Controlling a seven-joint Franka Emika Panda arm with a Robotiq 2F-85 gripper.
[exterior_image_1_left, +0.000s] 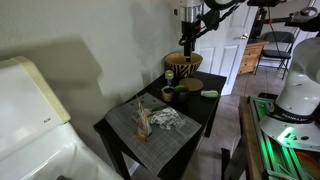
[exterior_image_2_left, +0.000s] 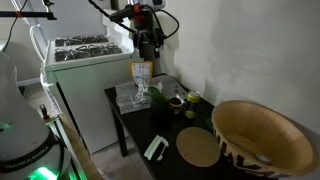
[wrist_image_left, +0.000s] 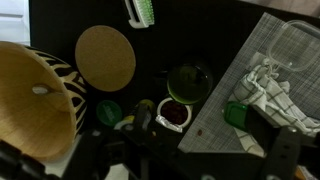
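My gripper hangs in the air above the black table, pointing down. In the wrist view its two dark fingers stand well apart, with no object held between them. Below it lie a dark green bowl and a small cup with dark red contents. A striped cloth rests on the grey woven mat, beside a clear container. From the second exterior view, a brush with a white and green body lies near the table's front edge.
A large wooden bowl with zebra stripes fills the table's far end, next to a round cork mat. A yellow-topped jar stands by the wall. An upright packet is on the grey mat. A white stove stands beyond the table.
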